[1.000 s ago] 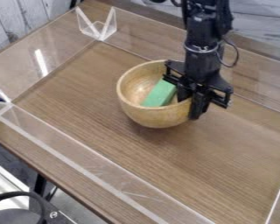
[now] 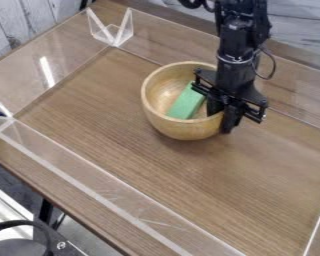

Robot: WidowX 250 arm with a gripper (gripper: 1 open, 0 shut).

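Observation:
A tan bowl (image 2: 166, 117) stands on the wooden table (image 2: 149, 190) near the middle of the camera view, with a green block (image 2: 186, 100) inside it. The black gripper (image 2: 219, 110) is at the bowl's right rim, its lower end over or on that rim. Its fingertips are dark and partly hidden, so whether they close on the rim is unclear.
Clear plastic strips line the table at the top left, along the left and at the right. A black ringed object (image 2: 23, 228) sits beyond the table's edge at bottom left. The table's front and left areas are clear.
The bowl has shifted slightly back. The gripper has moved slightly with it.

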